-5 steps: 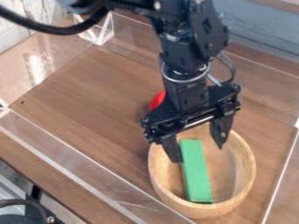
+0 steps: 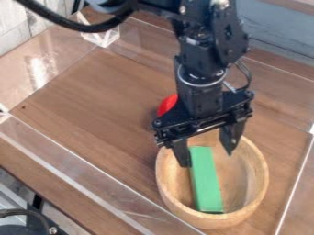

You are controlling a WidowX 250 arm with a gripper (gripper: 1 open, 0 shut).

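Note:
My black gripper [image 2: 207,147] hangs over a round wooden bowl [image 2: 249,195], its two fingers spread apart near the bowl's far rim, with the upper end of a green block seen between them. Inside the bowl lies a green rectangular block [image 2: 205,186], its long side running toward the front, its upper end near my left finger. A red object [image 2: 167,105] sits behind the arm on the wooden floor, mostly hidden by it.
The wooden floor [image 2: 98,110] is clear to the left. Transparent walls [image 2: 73,174] border the workspace, with a pale ledge at the back.

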